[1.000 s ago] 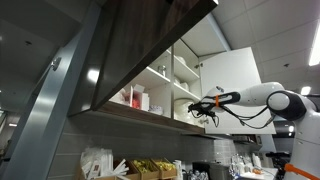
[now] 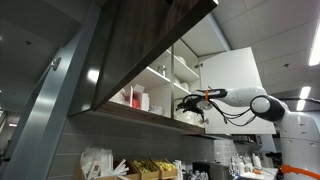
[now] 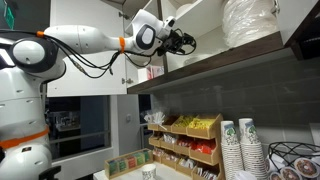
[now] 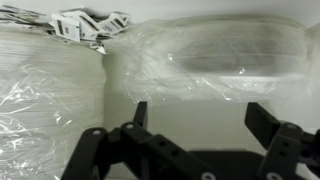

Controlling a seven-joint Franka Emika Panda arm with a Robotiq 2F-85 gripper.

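Note:
My gripper is open in the wrist view, its two dark fingers wide apart with nothing between them. Beyond the fingertips lies a clear plastic-wrapped package [image 4: 215, 60]. A larger wrapped bundle [image 4: 45, 100] fills the left of that view. In exterior view 2 the gripper [image 3: 190, 42] is up at the open overhead cabinet, left of a wrapped white bundle [image 3: 250, 20]. The gripper is small and hard to make out in exterior view 1, where the arm [image 2: 240, 97] reaches in from the right.
Printed packets [image 4: 90, 25] sit at the upper left of the wrist view. The cabinet's bottom edge [image 3: 230, 53] runs just under the gripper. Below are wooden bins [image 3: 190, 130], stacked paper cups [image 3: 232, 150] and a white cup [image 3: 147, 156] on the counter.
Over the last second the arm's front end has shifted slightly left and deeper toward the cabinet in exterior view 1. Nothing else has visibly moved.

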